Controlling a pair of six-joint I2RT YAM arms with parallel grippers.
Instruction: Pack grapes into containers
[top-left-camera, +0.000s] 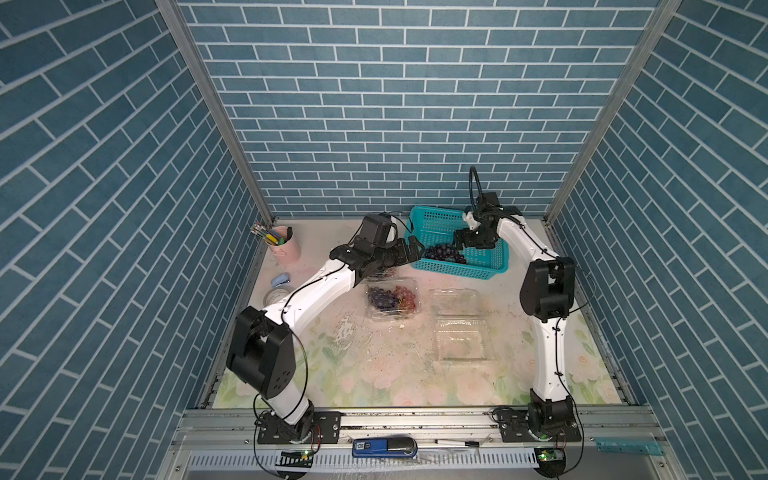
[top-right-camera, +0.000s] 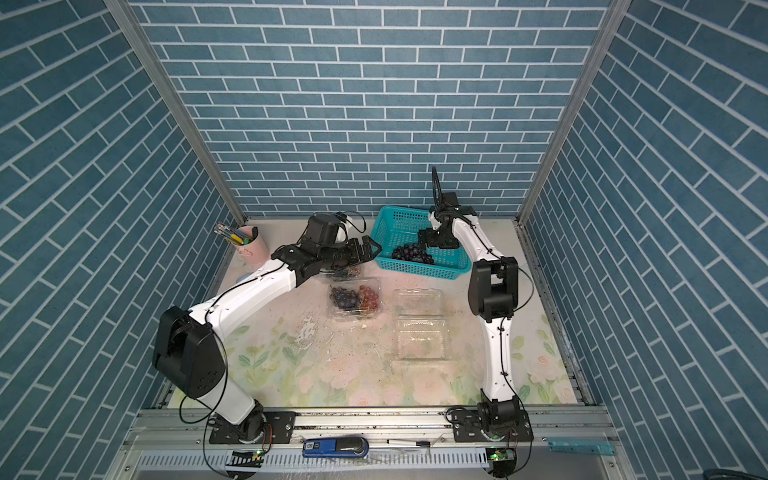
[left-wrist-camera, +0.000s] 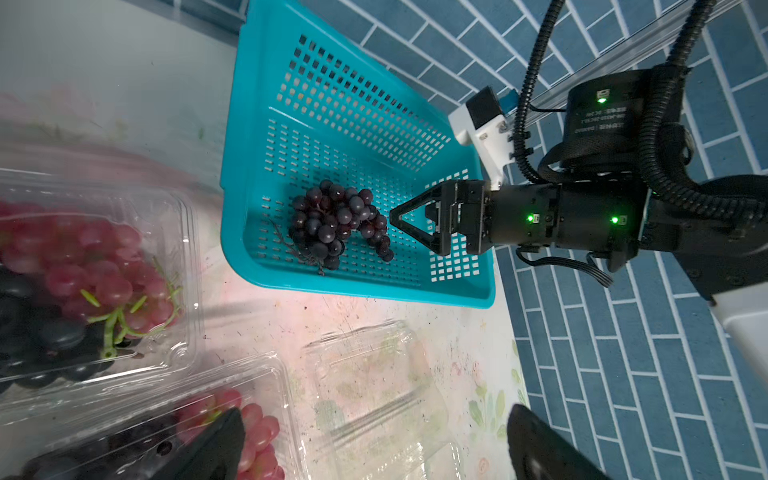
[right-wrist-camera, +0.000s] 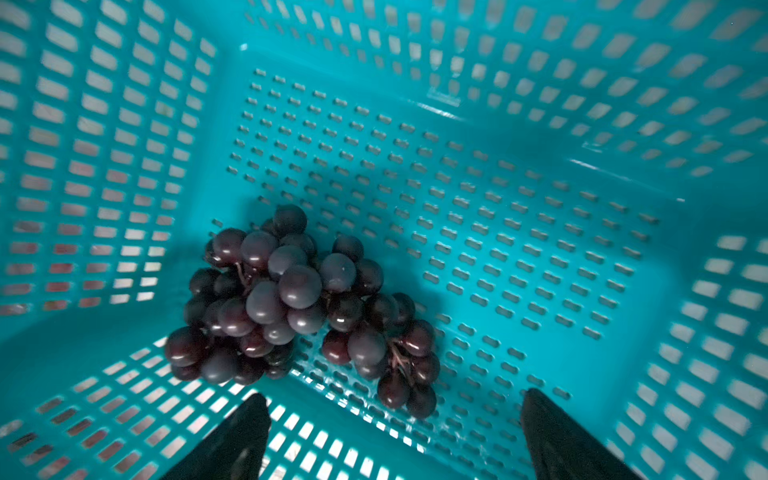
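Observation:
Dark purple grapes (right-wrist-camera: 272, 296) lie in the near left part of the teal basket (left-wrist-camera: 352, 289). My right gripper hangs over the basket, open and apart from the grapes, with nothing between its fingers. By the basket's left side my left gripper (top-left-camera: 416, 249) is open and empty. A lidded clear container (top-left-camera: 393, 298) holds dark and red grapes on the table; behind it, partly covered by the left arm, another filled container (left-wrist-camera: 88, 280) shows in the left wrist view. An unfolded clear container (top-right-camera: 421, 324) lies empty in front of the basket.
At the back left stands a pink cup (top-left-camera: 285, 245) with pens, near a small blue object (top-left-camera: 280, 279). A crumpled clear piece (top-left-camera: 345, 330) is on the cloth left of centre. The front of the table is clear.

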